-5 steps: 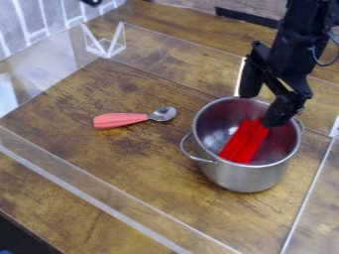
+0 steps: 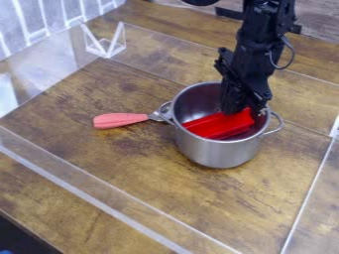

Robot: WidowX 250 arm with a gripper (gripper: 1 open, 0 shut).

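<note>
A steel pot (image 2: 219,149) with two side handles sits on the wooden table (image 2: 93,189), right of centre. Inside it lies a red block (image 2: 219,125). My black gripper (image 2: 243,106) reaches down into the pot at the red block, its fingertips partly hidden by the block and rim, so its grip is hard to make out. A spoon with a pink handle (image 2: 122,120) lies left of the pot, its metal end next to the pot's left handle.
A small white frame (image 2: 105,46) stands at the upper left near clear panels along the table's edge. The front and left of the table are largely clear.
The pot has moved left and toward the back, close to the spoon, and the red block now lies more crosswise. My arm has moved left with it.
</note>
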